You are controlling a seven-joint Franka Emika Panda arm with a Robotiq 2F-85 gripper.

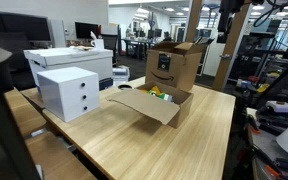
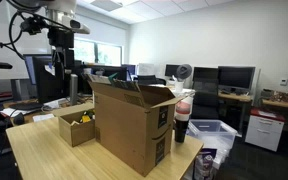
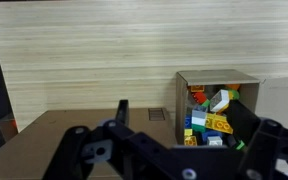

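Observation:
My gripper is high above the table, its two dark fingers spread wide with nothing between them in the wrist view. In the exterior views the gripper shows at upper right in one and the gripper at upper left in the other, clear of everything below. A low open cardboard box stands on the table with colourful toy bricks inside. In the wrist view those bricks lie at the lower right, partly hidden behind a finger. A wide box flap sticks out over the wood.
A tall, open cardboard box stands beside the low one. White boxes sit at the table's left side in exterior view 1. Much of the wooden table in front is bare.

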